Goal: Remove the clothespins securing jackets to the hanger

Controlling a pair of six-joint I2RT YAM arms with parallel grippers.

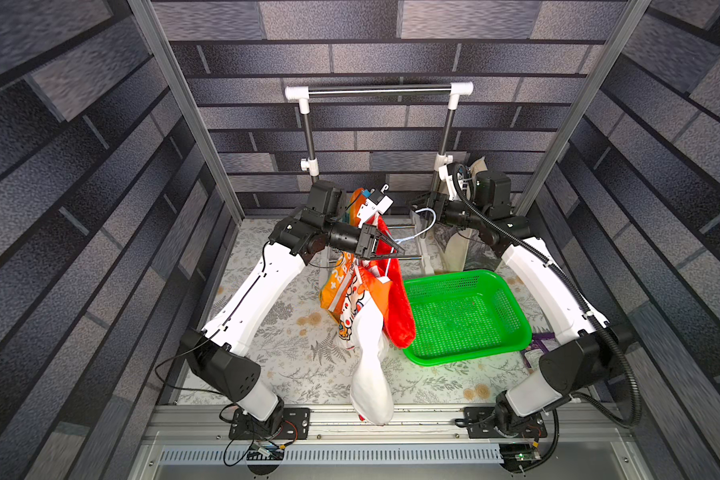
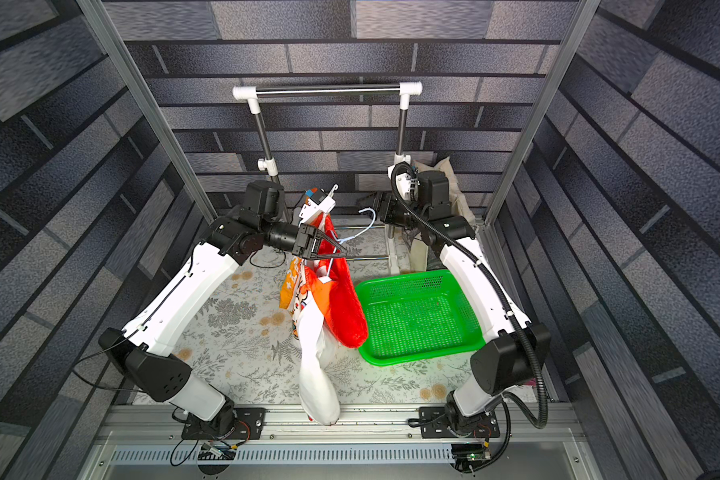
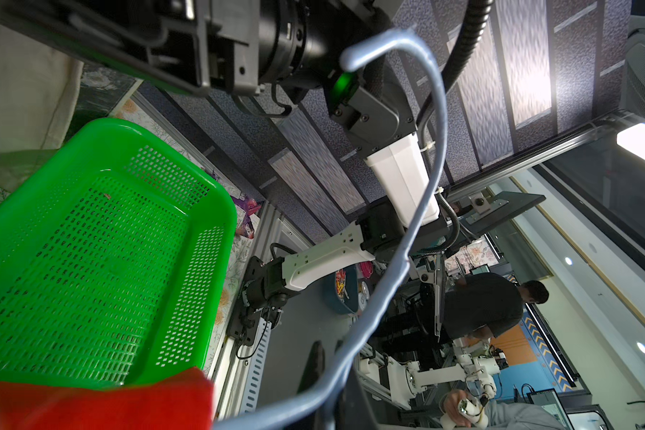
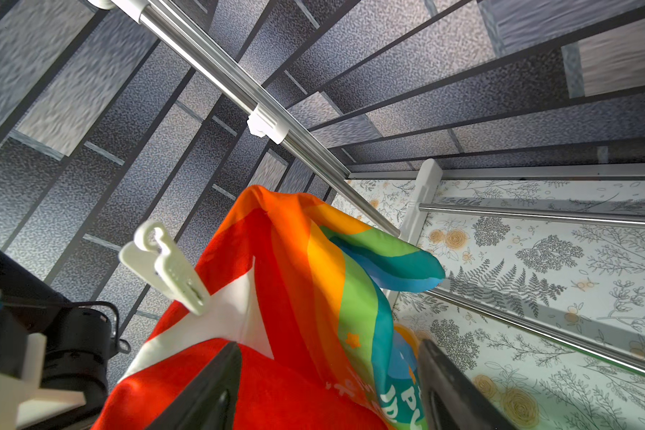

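My left gripper [image 1: 393, 245] is shut on the pale blue hanger [image 3: 408, 265] just below its hook. From the hanger hangs one multicoloured garment: a red part [image 1: 397, 316], a white one [image 1: 368, 356], and a rainbow one [image 4: 337, 265] showing in the right wrist view. In that view a white clothespin [image 4: 166, 266] stands up at the shoulder of the red and white cloth. My right gripper is open, its blurred fingers [image 4: 211, 390] in front of the red cloth with the clothespin beyond and to the left. Its fingers do not touch the clothespin.
An empty green basket [image 1: 412, 352] sits right of the garment. The metal rack [image 1: 380, 90] rises behind them with a bare top rail. A purple packet [image 1: 540, 345] lies right of the basket. The left front of the table is clear.
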